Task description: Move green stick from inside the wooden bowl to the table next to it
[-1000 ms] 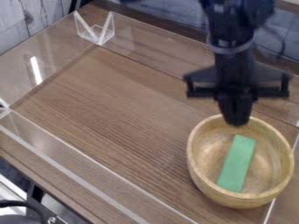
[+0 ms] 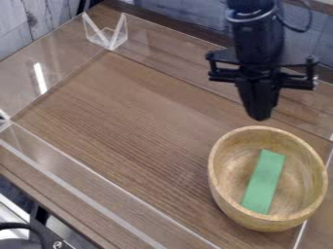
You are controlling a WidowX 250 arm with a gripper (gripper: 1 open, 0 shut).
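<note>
A green stick [image 2: 264, 182] lies inside the round wooden bowl [image 2: 225, 167] at the lower right of the camera view. The stick is flat and slants a little, its whole length showing against the bowl's pale inside. Above and behind the bowl hangs my dark gripper [image 2: 260, 105], pointing down. A gap of table shows between its lowest part and the bowl's far rim. Nothing green shows at the gripper. Its dark parts blend together, so the spacing of the fingers cannot be made out.
Bare wooden table [image 2: 130, 122] stretches left of the bowl, with wide free room. A clear bracket [image 2: 108, 35] stands at the far left edge. Dark cables [image 2: 33, 231] lie at the lower left corner. The bowl sits close to the table's right edge.
My gripper has risen and drawn back from above the bowl's far rim, slightly to the left overall. The bowl and the green stick have stayed in place.
</note>
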